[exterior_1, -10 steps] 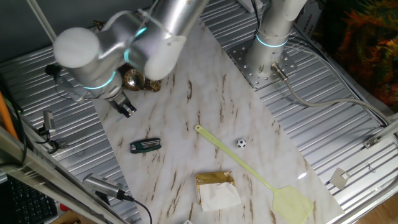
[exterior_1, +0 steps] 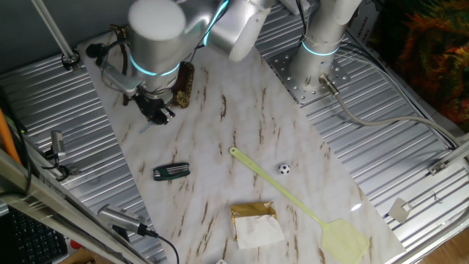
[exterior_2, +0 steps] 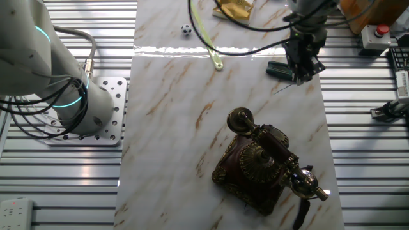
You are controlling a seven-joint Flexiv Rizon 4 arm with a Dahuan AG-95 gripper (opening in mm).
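Observation:
My gripper (exterior_1: pixel 163 117) hangs over the far left part of the marbled table in exterior view 1, fingers pointing down. In exterior view 2 the gripper (exterior_2: pixel 308 71) appears dark, close to the green multi-tool (exterior_2: pixel 280 71) in the picture. Exterior view 1 shows that multi-tool (exterior_1: pixel 171 171) lying apart, below the gripper in the image. A thin, pale sliver (exterior_1: pixel 147 127) shows beside the fingertips; whether they hold it is unclear. The gripper is too small and dark to show whether it is open or shut. An ornate antique telephone (exterior_2: pixel 259 163) stands on the table, partly hidden behind my arm in exterior view 1.
A yellow-green fly swatter (exterior_1: pixel 282 192) lies across the table, with a small football (exterior_1: pixel 284 169) beside it. Near them sits a gold-and-white packet (exterior_1: pixel 256 225). A camera (exterior_1: pixel 124 218) stands at the left edge. Bare tabletop (exterior_2: pixel 172 147) lies left of the telephone.
My arm and gripper have shifted to the right and slightly up in exterior view 1, covering more of the telephone. The pale sliver beside the fingertips was not visible one second ago. The table objects have stayed put.

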